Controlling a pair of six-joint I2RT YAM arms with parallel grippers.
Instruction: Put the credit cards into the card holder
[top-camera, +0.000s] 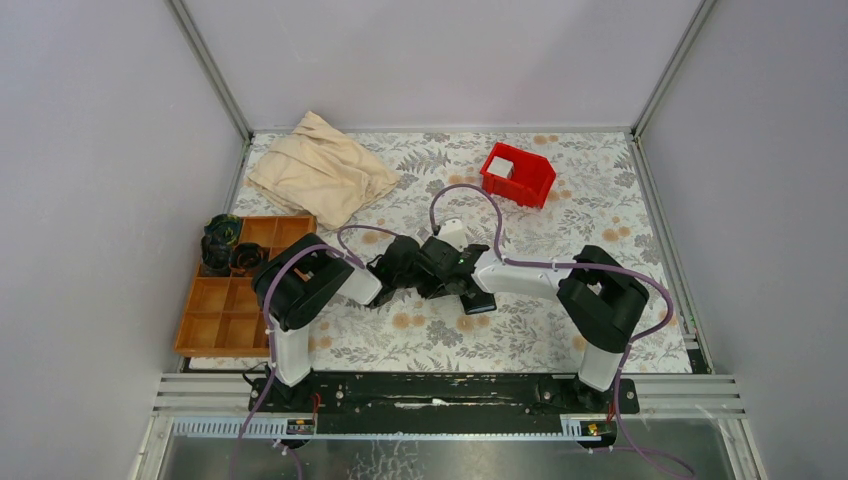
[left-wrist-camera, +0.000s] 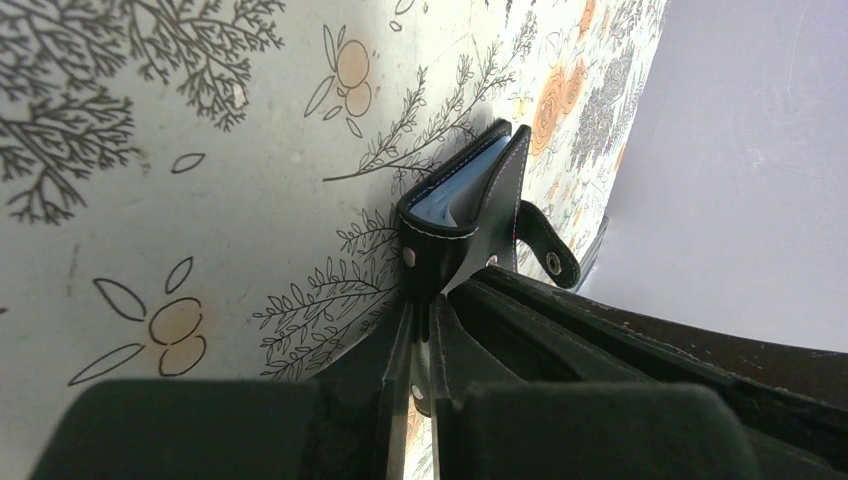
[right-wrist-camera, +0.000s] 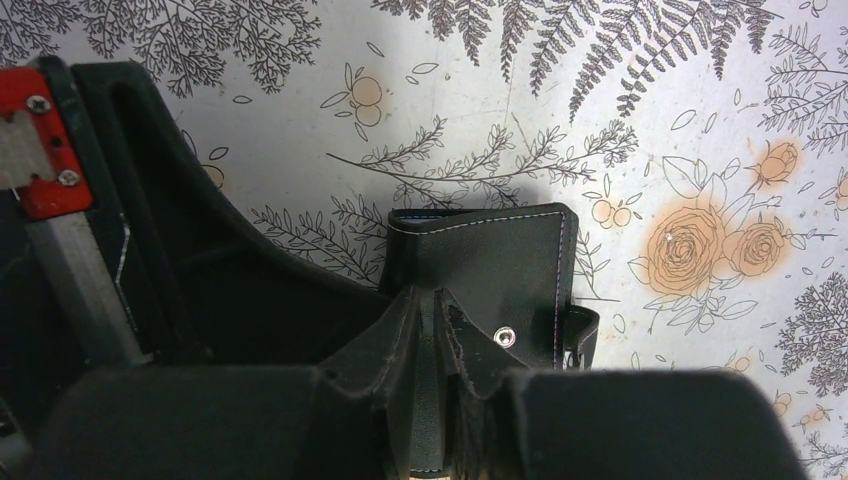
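The black leather card holder (top-camera: 479, 303) lies mostly beneath the two arms in the top view. In the left wrist view the holder (left-wrist-camera: 493, 190) stands partly spread, with a pale bluish sheet or pocket inside. My left gripper is shut on the holder's near edge. Over the same holder (right-wrist-camera: 490, 255), my right gripper is open by a narrow gap, its fingertips close to the leather. Whether they touch it I cannot tell. No separate credit card can be made out.
A red bin (top-camera: 541, 178) holding a white block stands at the back right. Beige cloth (top-camera: 318, 168) lies at the back left, by a wooden compartment tray (top-camera: 205, 327). Both grippers are crowded together; the right side of the table is crossed by the right arm.
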